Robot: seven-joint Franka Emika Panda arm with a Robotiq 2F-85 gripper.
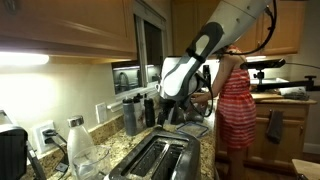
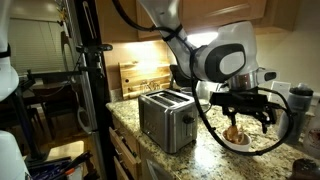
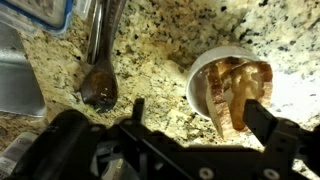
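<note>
In the wrist view, my gripper stands open, its two dark fingers wide apart and nothing held between them. A white bowl [image 3: 196, 92] with browned pieces of bread [image 3: 222, 100] in it sits below, toward the right finger. The right fingertip overlaps the bread in this view; whether it touches cannot be told. Exterior view 2 shows the same bowl [image 2: 240, 147] on the counter, under the arm's hand, with bread rising above its rim.
A silver toaster [image 2: 168, 120] stands on the granite counter. Near the bowl lie a dark spoon [image 3: 100, 82] and a clear container [image 3: 46, 14]. Bottles [image 1: 130, 117] line the wall side. A person in a red dress [image 1: 236, 105] stands close by.
</note>
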